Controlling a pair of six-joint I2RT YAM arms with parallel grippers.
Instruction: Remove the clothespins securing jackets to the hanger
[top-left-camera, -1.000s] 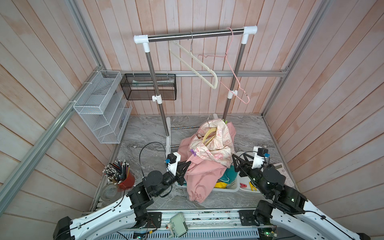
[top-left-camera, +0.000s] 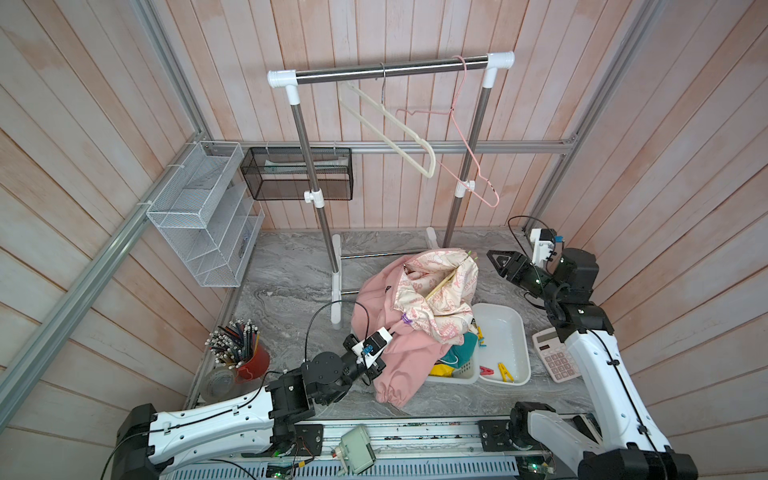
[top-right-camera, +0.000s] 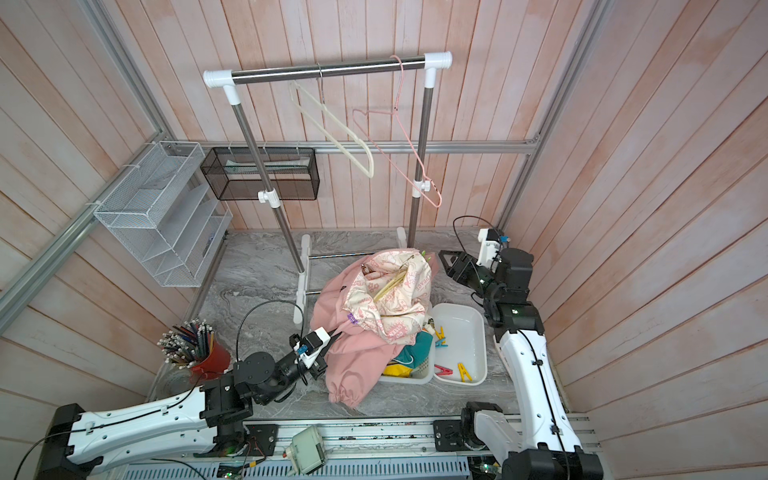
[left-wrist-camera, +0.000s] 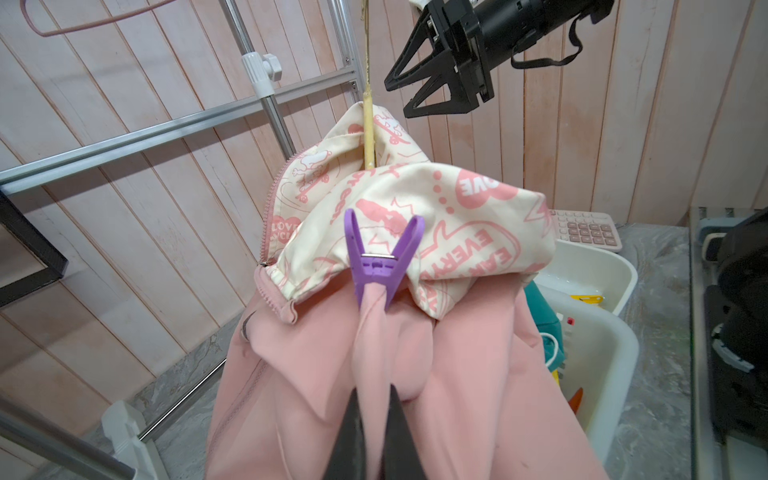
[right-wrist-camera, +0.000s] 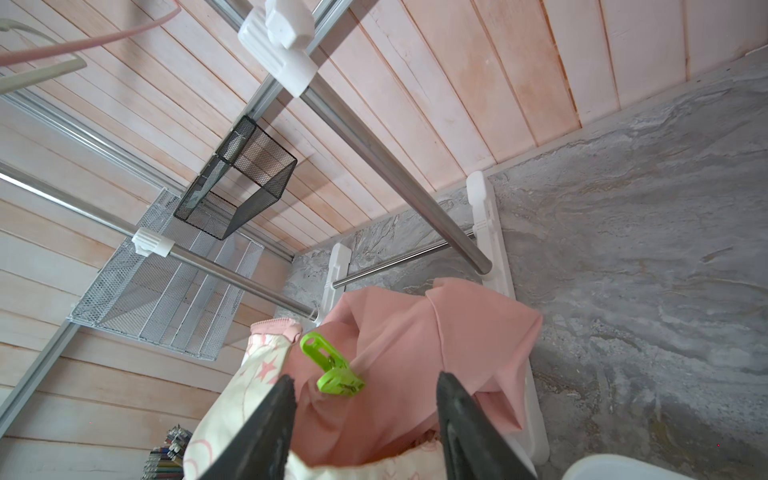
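Note:
A pink jacket with a patterned white lining (top-left-camera: 438, 297) lies heaped over a basket around a yellowish hanger (left-wrist-camera: 369, 132). A purple clothespin (left-wrist-camera: 380, 257) sits at the front in the left wrist view, its handles pointing up. Just below it, my left gripper is shut on a narrow fold of pink cloth. In the right wrist view a green clothespin (right-wrist-camera: 331, 366) is clipped on the jacket's far side. My right gripper is open, apart from the jacket, with this pin beyond its fingers.
A white tray (top-left-camera: 521, 340) holding several loose clothespins is right of the basket. The rack post (right-wrist-camera: 400, 176) rises behind the jacket. Two empty hangers hang overhead, one cream (top-left-camera: 400, 132), one pink (top-left-camera: 472, 148). Grey tabletop (right-wrist-camera: 632, 280) is clear at the back right.
My right arm has risen from over the tray to the jacket's right. My left arm has moved right and now pinches cloth. The jacket's top has shifted to the right.

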